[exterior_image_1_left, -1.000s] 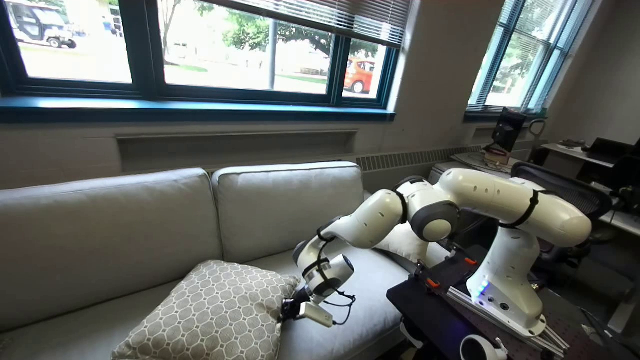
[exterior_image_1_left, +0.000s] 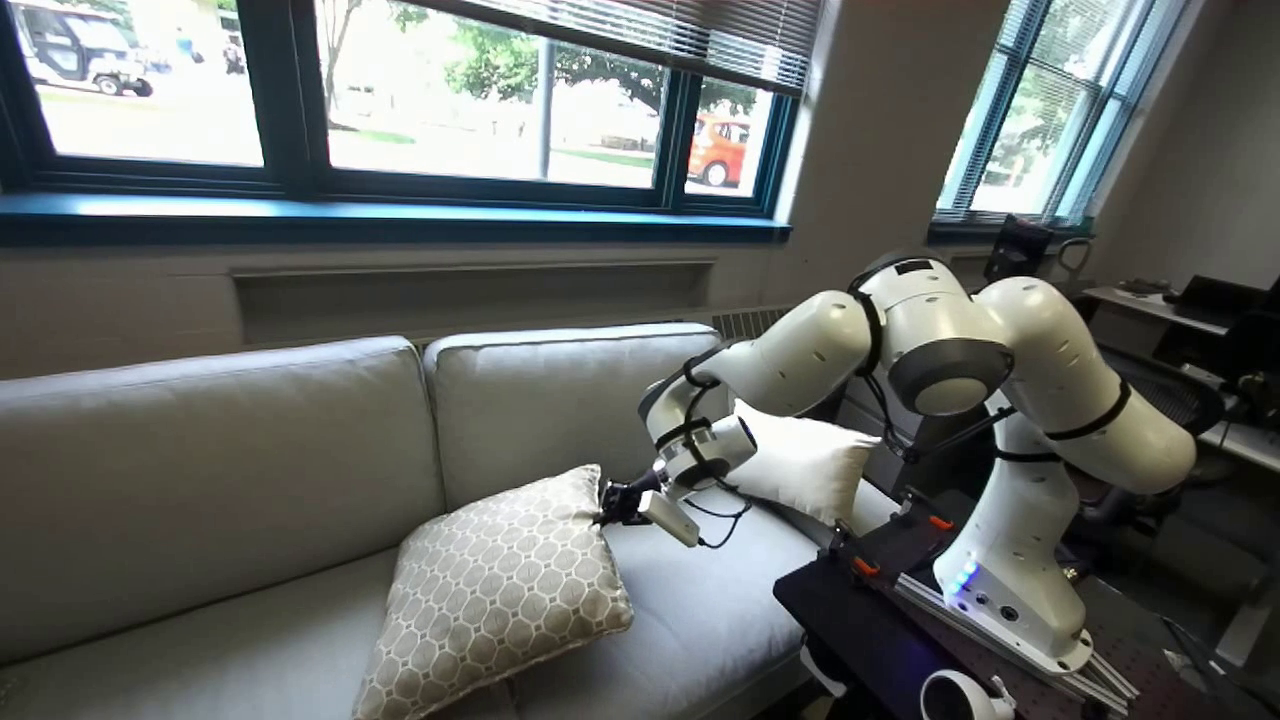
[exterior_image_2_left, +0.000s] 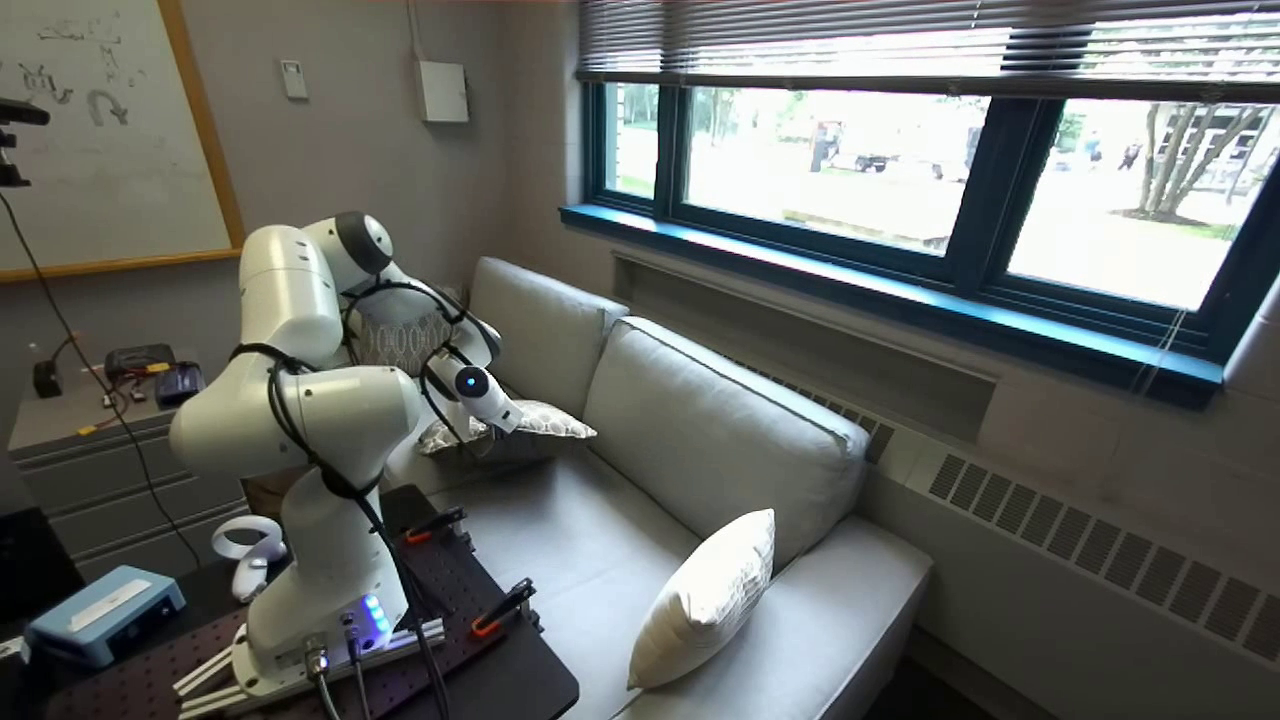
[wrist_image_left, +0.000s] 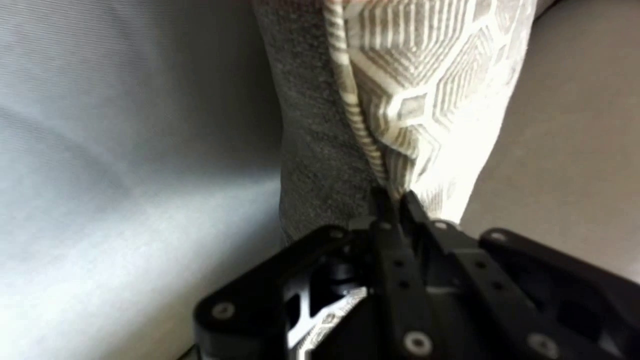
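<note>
In exterior view 1, a beige pillow with a white hexagon pattern (exterior_image_1_left: 504, 588) is tilted, its upper right corner raised above the couch seat. My gripper (exterior_image_1_left: 606, 504) is shut on that corner. The wrist view shows the fingertips (wrist_image_left: 414, 207) of the gripper pinching the gathered cloth and piped seam of the patterned pillow (wrist_image_left: 420, 90); its other face is plain dark grey. From exterior view 2 the arm hides the gripper, and only parts of the patterned pillow (exterior_image_2_left: 552, 420) show behind it.
A grey couch (exterior_image_1_left: 180, 636) carries the pillow, with back cushions (exterior_image_1_left: 564, 384) behind. At its end near the arm leans a white pillow (exterior_image_2_left: 708, 600). The robot stands on a dark table (exterior_image_2_left: 528, 672) with orange-tipped clamps (exterior_image_2_left: 504, 610). The left of the seat is clear.
My arm has risen and moved slightly right in exterior view 1. The patterned pillow's held corner has come up with it, and the pillow has shifted right and tilted.
</note>
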